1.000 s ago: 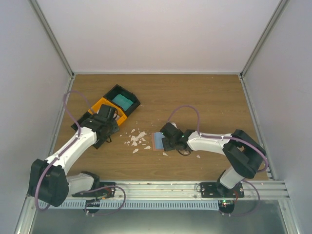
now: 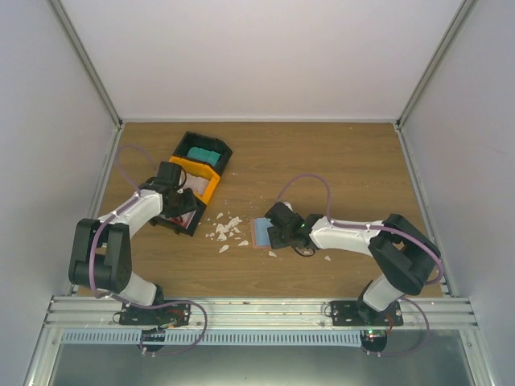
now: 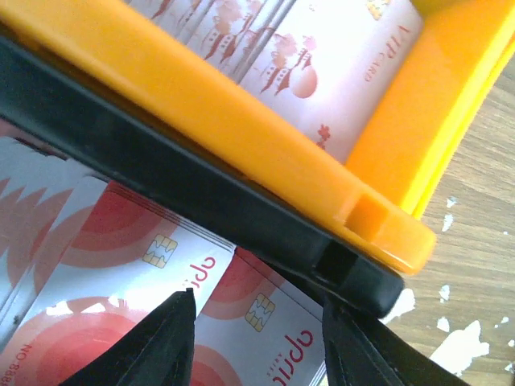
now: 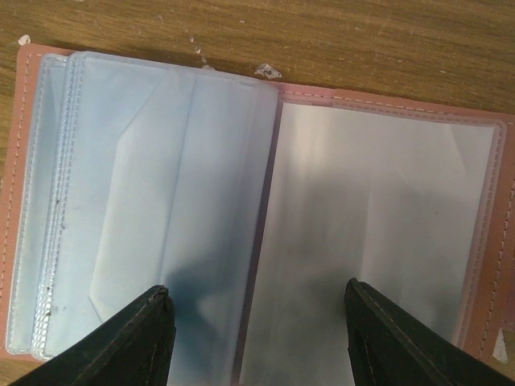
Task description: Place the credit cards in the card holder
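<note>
Red-and-white credit cards lie in the front black bin, some overlapping. Over them my left gripper stands open, with cards visible in the gap between its fingers; whether the tips touch a card I cannot tell. The card holder lies opened out on the table, pinkish-brown at its edges with clear sleeves. Above it my right gripper is open, nothing between its fingers. In the top view, the left gripper covers part of the front bin and the right gripper part of the holder.
A yellow bin with more cards adjoins the front bin, and a black bin with teal contents stands behind it. White scraps litter the table between bins and holder. Bare wood fills the back right.
My left arm has swung round over the front bin. The bins have shifted, with the front and yellow ones moved right and the row turned. The right arm and holder look unmoved.
</note>
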